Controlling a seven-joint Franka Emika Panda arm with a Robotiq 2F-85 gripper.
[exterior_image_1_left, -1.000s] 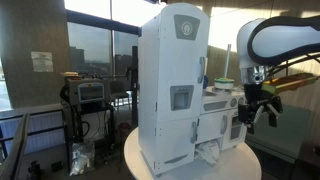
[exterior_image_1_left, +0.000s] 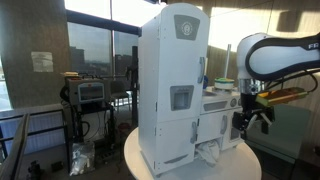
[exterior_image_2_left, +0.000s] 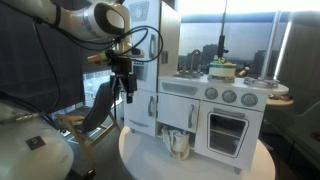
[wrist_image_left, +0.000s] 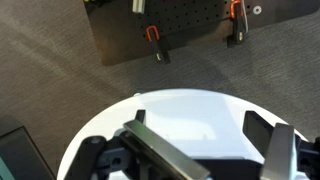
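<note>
My gripper is open, its two black fingers wide apart with nothing between them. Beneath it, the wrist view shows the white round tabletop (wrist_image_left: 195, 105) and dark carpet. In the second exterior view the gripper (exterior_image_2_left: 124, 92) hangs in front of the tall white toy fridge (exterior_image_2_left: 145, 75). The toy kitchen's stove (exterior_image_2_left: 228, 130) has its oven door shut. A whitish crumpled item (exterior_image_2_left: 178, 145) spills out of the open lower compartment under the sink onto the tabletop. On the stove top rests a toy pot (exterior_image_2_left: 222, 70) with green on it.
Cabinet doors (exterior_image_2_left: 178, 110) and handles face the arm. A metal frame with clamps (wrist_image_left: 190, 20) lies past the table's edge. A window and a chair (exterior_image_2_left: 95, 115) stand behind. The table's front strip (exterior_image_2_left: 150, 160) looks clear.
In the first exterior view, the arm's gripper end has shifted a little left and lower. The toy kitchen looks unmoved.
</note>
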